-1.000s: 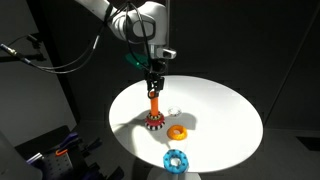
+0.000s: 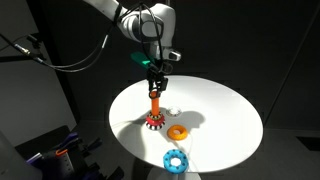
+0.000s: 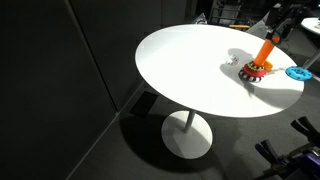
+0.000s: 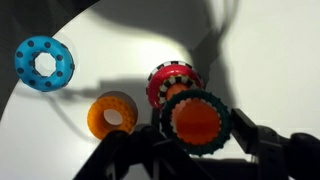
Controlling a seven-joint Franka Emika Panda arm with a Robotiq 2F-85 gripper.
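An orange post (image 2: 155,105) stands on the white table with a red and dotted base (image 2: 156,121) around its foot. In the wrist view, a dark green dotted ring (image 4: 196,147) lies between the fingertips of my gripper, which is shut on it. The orange top of the post (image 4: 196,122) shows within the ring's hole. Beyond the ring, the red dotted base (image 4: 171,72) is partly covered. From the side, the post (image 3: 264,52) rises from its base to my gripper; how far the ring sits over it is too small to tell.
A loose orange ring (image 2: 177,132) and a blue dotted ring (image 2: 176,161) lie on the table near the post, the blue one close to the edge. A small white object (image 2: 175,112) rests behind. Most of the table (image 3: 190,65) away from these things is bare.
My arm has shifted slightly, with the gripper staying at the top of the post. The post, base and loose rings look unmoved.
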